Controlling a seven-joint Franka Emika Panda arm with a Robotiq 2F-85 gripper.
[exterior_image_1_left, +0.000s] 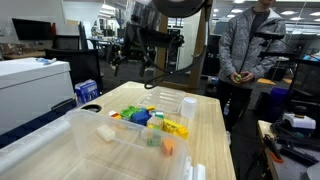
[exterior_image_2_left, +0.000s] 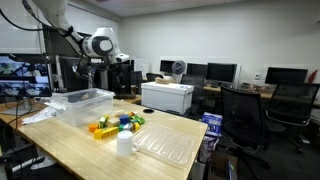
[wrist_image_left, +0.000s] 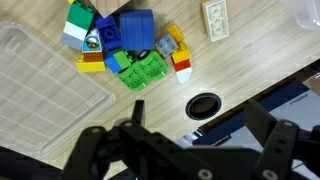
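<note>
My gripper is open with nothing between its fingers. It hangs well above the table, as exterior view 1 shows. In the wrist view, a pile of coloured toy bricks, with a blue brick and a green brick among them, lies at the upper left, off to one side of the fingers. The same bricks are loose on the wood table in exterior view 2. A clear plastic box stands in front of them in exterior view 1; a pale brick and an orange brick show through its walls.
A clear flat tray and a white cup stand near the pile. On the bare wood lies a black round object. A white storage box sits at the table's back edge. Someone stands behind the table.
</note>
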